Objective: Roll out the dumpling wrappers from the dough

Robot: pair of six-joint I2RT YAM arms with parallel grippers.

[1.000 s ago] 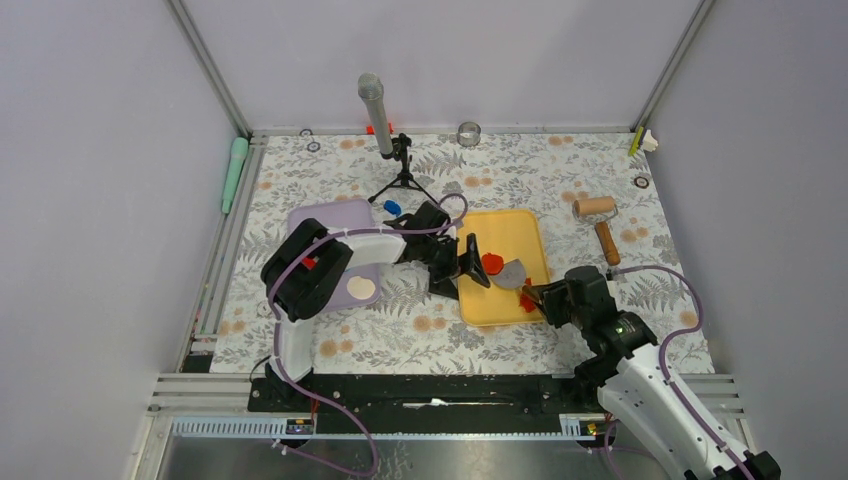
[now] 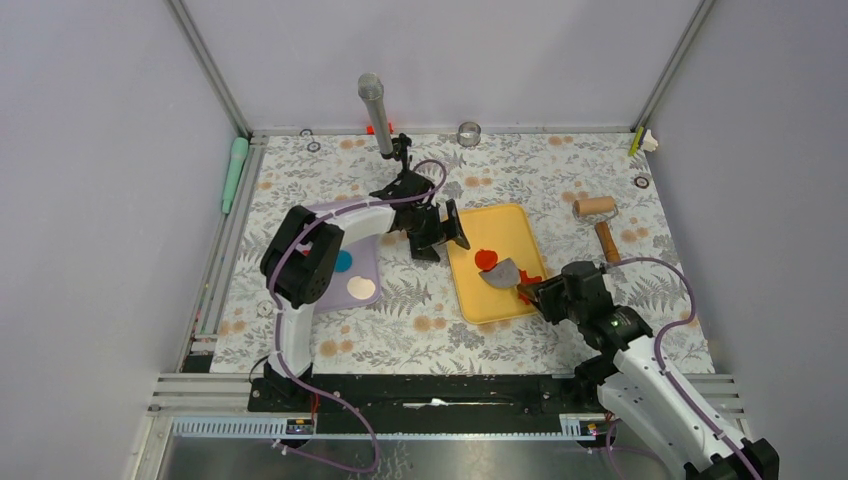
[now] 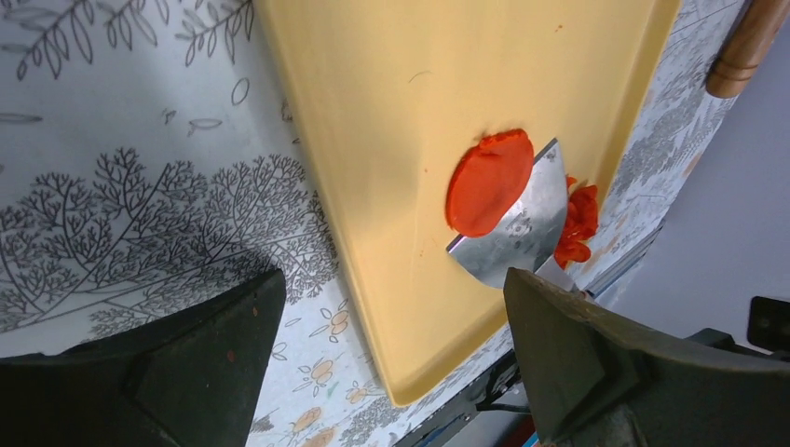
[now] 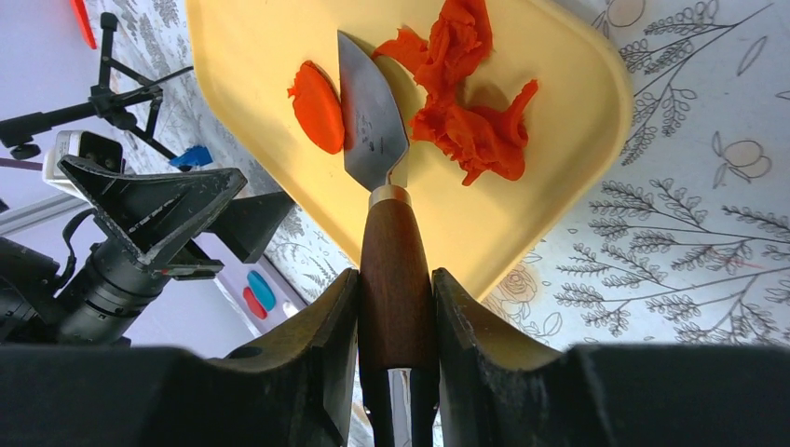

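Note:
A flattened red dough round (image 2: pixel 486 260) (image 3: pixel 489 182) (image 4: pixel 319 107) lies in the yellow tray (image 2: pixel 480 310) beside the grey blade of a scraper (image 2: pixel 500 276) (image 3: pixel 510 242) (image 4: pixel 368 121). A ragged heap of red dough (image 4: pixel 466 130) sits on the blade's other side. My right gripper (image 2: pixel 540 295) is shut on the scraper's wooden handle. My left gripper (image 2: pixel 450 230) stands open above the tray's left edge, nothing between its fingers.
A lilac tray (image 2: pixel 355 300) with dough pieces is left of the yellow tray. A wooden roller (image 2: pixel 592 206) lies at right. A microphone stand (image 2: pixel 375 110) stands at the back, near a metal cup (image 2: pixel 469 135).
My left gripper has moved back and left, off the tray's interior toward its left edge. My right arm, with the scraper, and the dough have shifted only slightly.

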